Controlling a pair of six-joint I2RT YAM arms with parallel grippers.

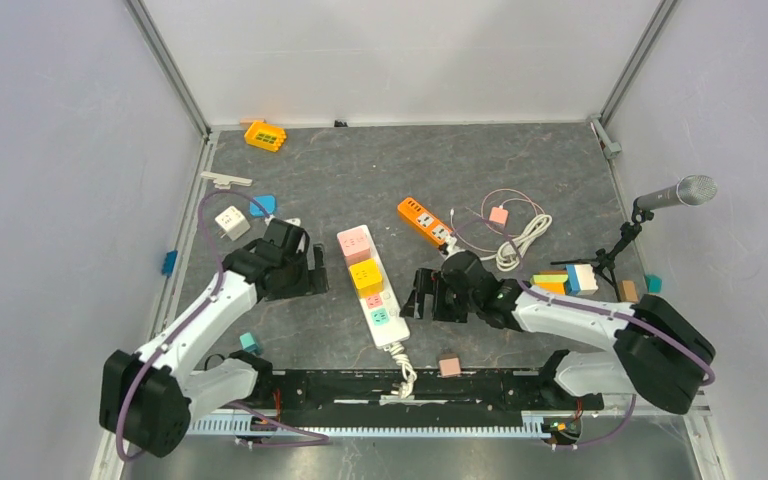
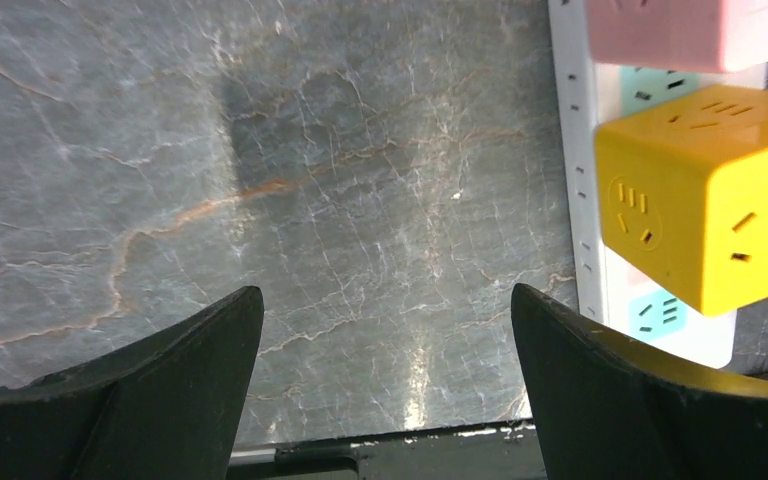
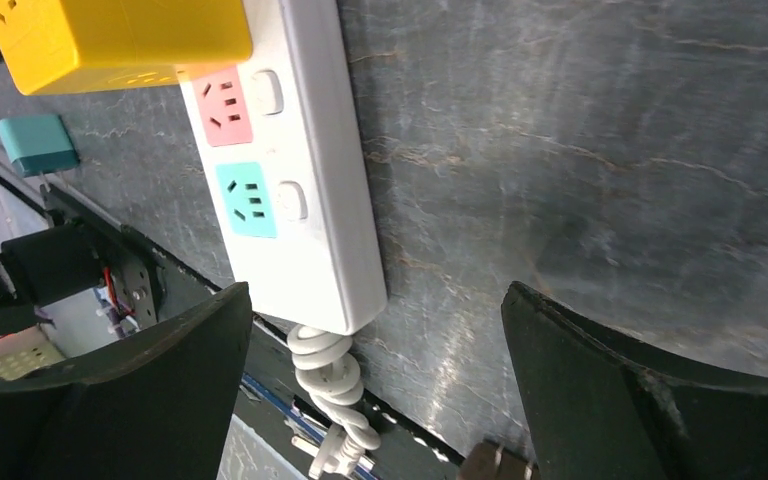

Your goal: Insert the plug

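A white power strip (image 1: 391, 325) lies across the middle of the table. On its far half stand a pink cube plug (image 1: 355, 245) and a yellow cube plug (image 1: 367, 278), side by side. Bare pink (image 3: 223, 108) and teal (image 3: 247, 199) sockets show on its near end. Left of the strip, my left gripper (image 1: 318, 270) is open with only table between its fingers. On the other side my right gripper (image 1: 421, 294) stands open and empty, beside the strip's near half. Whether the yellow plug is fully seated cannot be told.
An orange power strip (image 1: 425, 221) lies behind my right gripper, with a coiled white cable (image 1: 525, 243) near it. A brown plug (image 1: 449, 366) sits at the front edge. A white cube (image 1: 232, 222) and blue piece (image 1: 263, 205) lie at left. The back centre is clear.
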